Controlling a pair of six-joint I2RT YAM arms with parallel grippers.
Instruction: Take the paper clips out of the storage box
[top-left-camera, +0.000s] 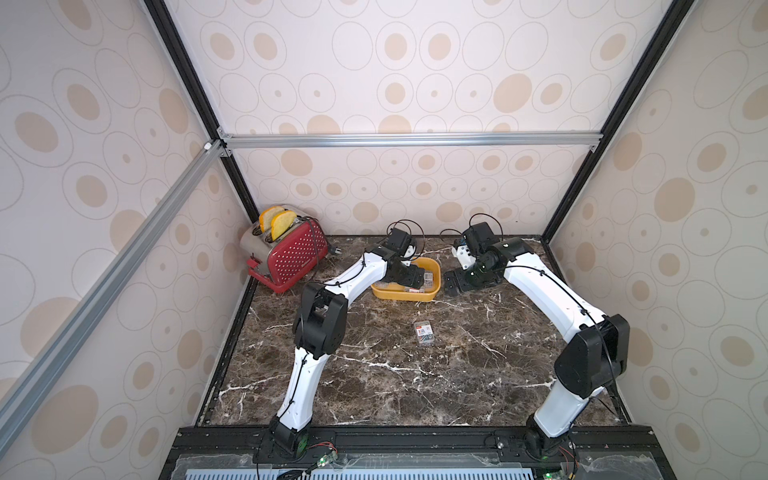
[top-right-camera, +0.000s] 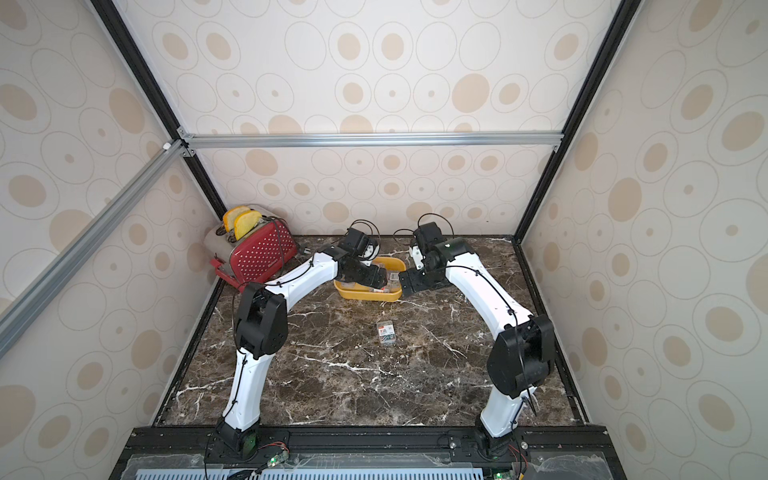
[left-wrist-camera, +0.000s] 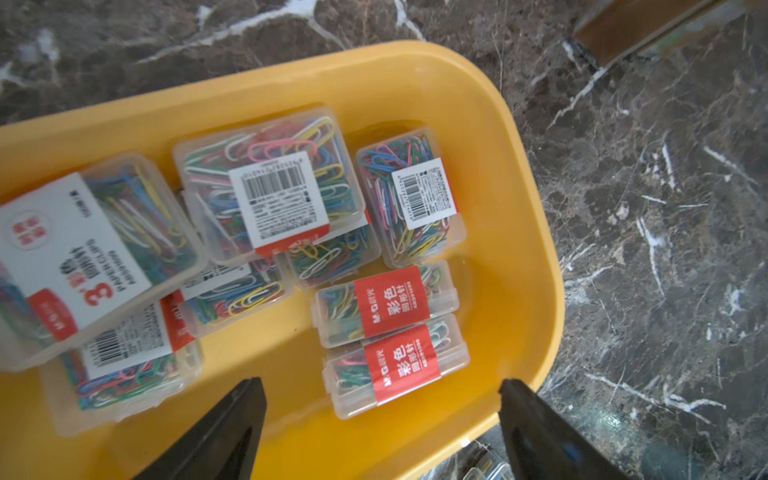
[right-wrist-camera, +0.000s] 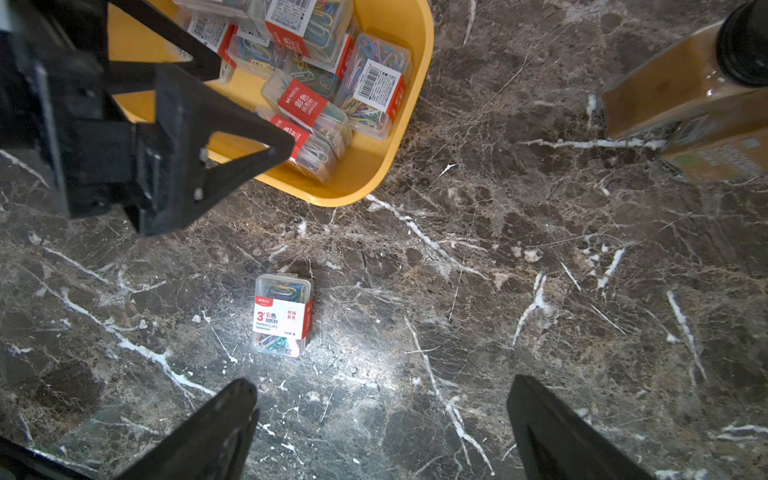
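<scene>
The yellow storage box holds several clear paper clip boxes with white and red labels. My left gripper is open above it, its fingers at the bottom of the left wrist view, nothing between them. A single paper clip box lies on the table in front of the storage box. My right gripper stands open to the right of the storage box, above bare table, with nothing held.
Two brown jars stand at the back right, mostly hidden by the right arm in the top views. A red toaster with yellow bread slices fills the back left. The front table is otherwise clear.
</scene>
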